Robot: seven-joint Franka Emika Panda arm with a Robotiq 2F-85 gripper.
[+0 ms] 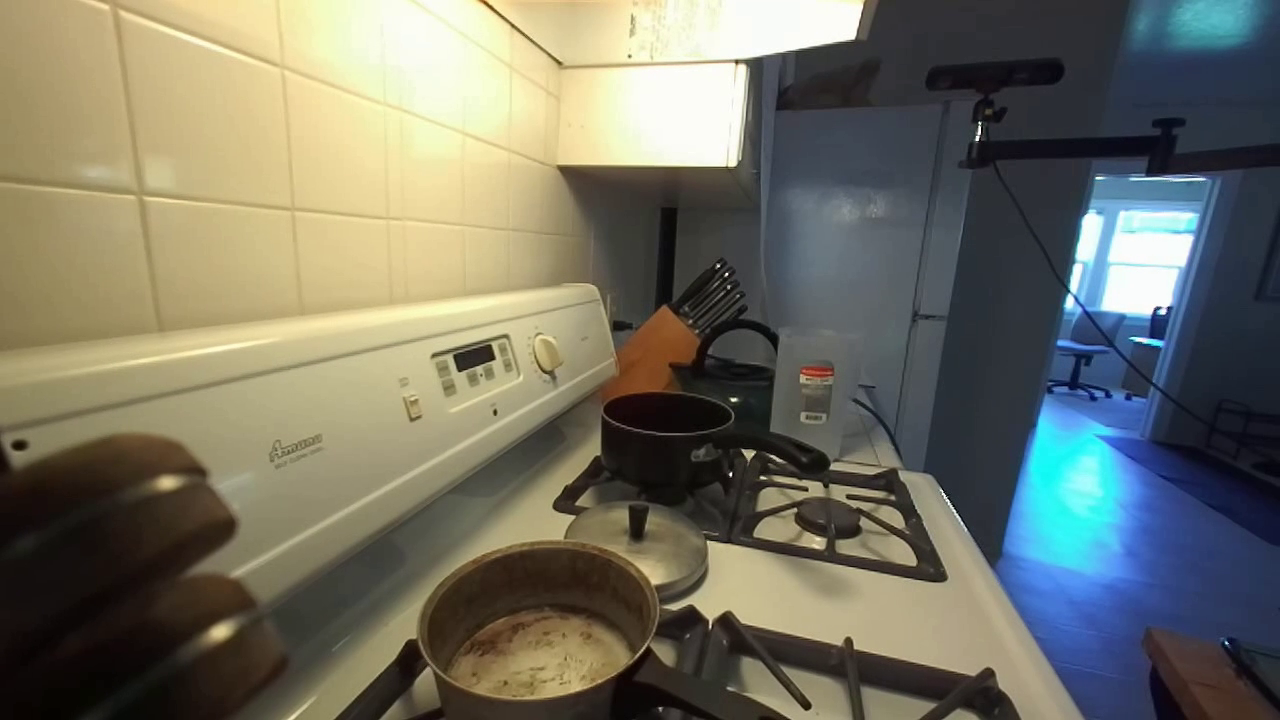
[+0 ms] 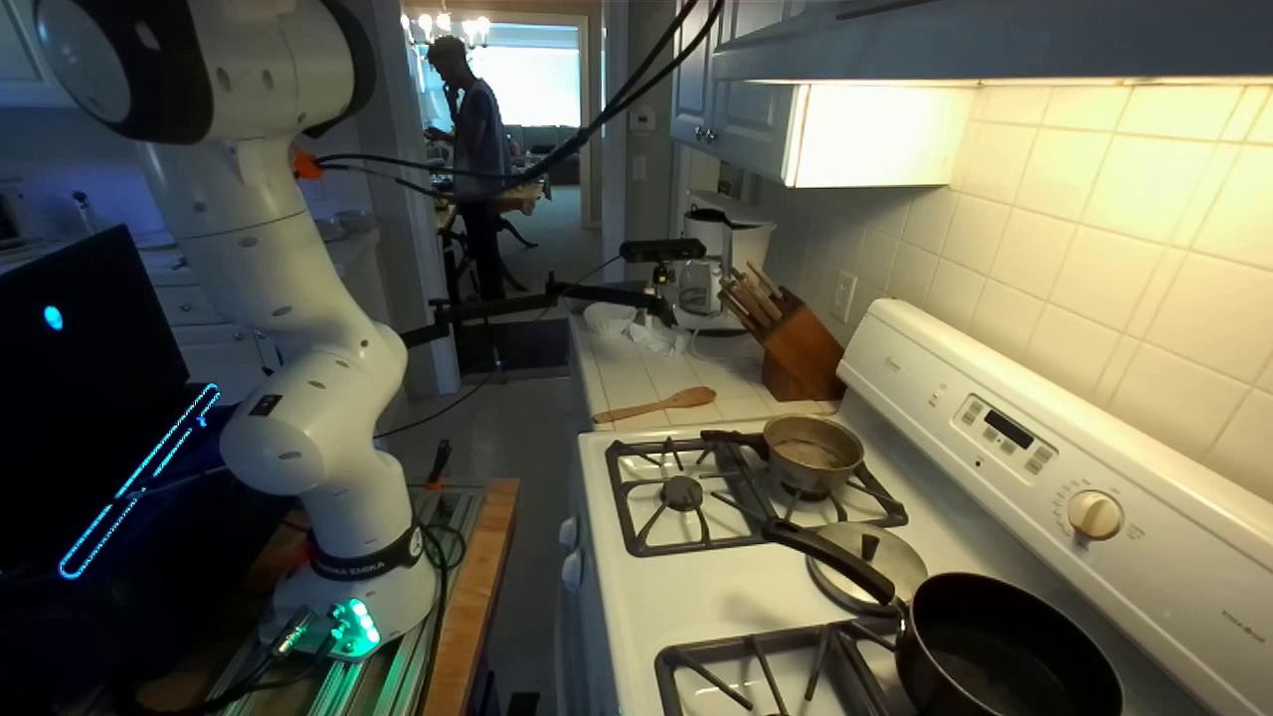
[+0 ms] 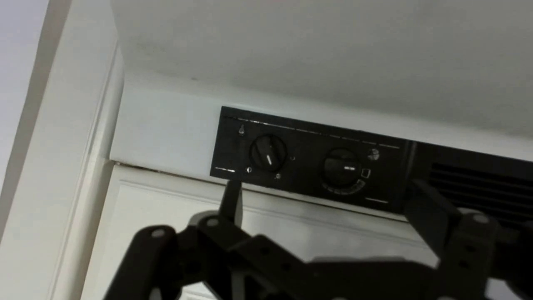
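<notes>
In the wrist view my gripper stands open, its two dark fingers wide apart and nothing between them. Beyond it is a black control panel on the white range hood, with a left knob (image 3: 268, 152) and a right knob (image 3: 342, 168). The left knob's white mark points down, the right one's points right. Both knobs show clear of the fingers; the distance to them is hard to judge. The gripper is outside both exterior views, though the white arm (image 2: 316, 322) rises at the left of the second one.
On the stove sit an old metal pot (image 1: 540, 636), a lid (image 1: 654, 552) and a black pot (image 1: 666, 444). A wooden knife block (image 2: 802, 348) stands behind. The hood's underside and white cabinet doors (image 3: 165, 220) border the panel. Someone stands in the far doorway.
</notes>
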